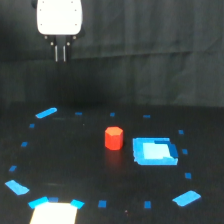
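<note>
High in the upper left of the camera view hangs the white gripper (61, 57), pointing down well above the dark table. A narrow gap shows between its two thin fingers, and nothing is seen in it. A red six-sided block (114, 138) sits near the middle of the table (90, 165). Just right of the block, and apart from it, lies a shallow blue-rimmed tray (138, 148) with a white patch inside. The gripper is far from both.
Blue tape strips (46, 113) and small blue squares (102, 204) mark the table. At the bottom edge a bright white object (53, 213) is partly cut off. Open floor space surrounds the block and tray; a dark curtain (150, 60) hangs behind.
</note>
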